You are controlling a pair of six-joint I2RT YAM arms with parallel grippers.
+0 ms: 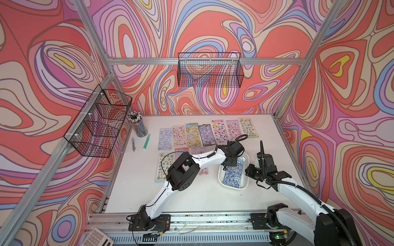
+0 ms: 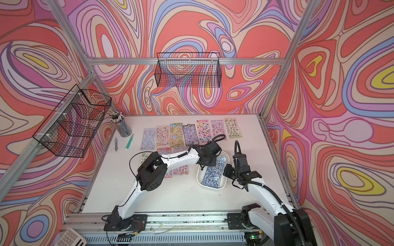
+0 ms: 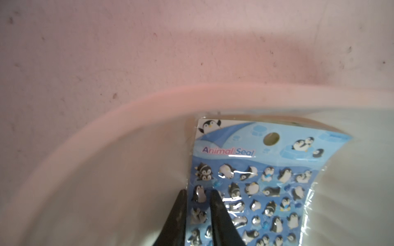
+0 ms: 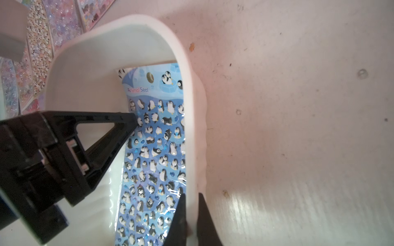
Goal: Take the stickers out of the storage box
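The white storage box stands on the table's right half. In it lies a blue penguin sticker sheet headed "Animal Seal"; the left wrist view shows its top end near the box's far wall. Over the sheet's left edge, my left gripper has its fingertips apart, one beside the edge and one above the penguins. Whether they touch the sheet, I cannot tell. One left finger also shows in the right wrist view. My right gripper is shut on the box's right rim, a fingertip on each side.
Several sticker sheets lie in a row at the table's back, with more left of the box, partly under my left arm. A pen holder, green strip and small tool sit at left. The front left table is clear.
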